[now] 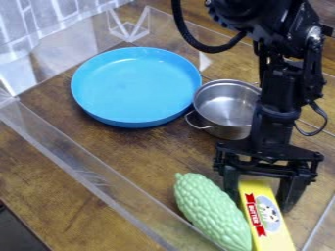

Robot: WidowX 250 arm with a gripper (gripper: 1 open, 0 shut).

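Observation:
The black gripper (268,176) is low on the right of the camera view, its body over the upper end of a yellow box (272,229) with a red-and-white label. Its fingers reach down around that end, and whether they are shut on it is hard to tell. A pale green bumpy vegetable, like a bitter melon (207,209), lies just left of the box.
A blue plate (135,83) sits at the upper left, with a steel pot (220,108) to its right, behind the arm. Clear walls border the wooden surface (92,157), whose left-middle part is bare.

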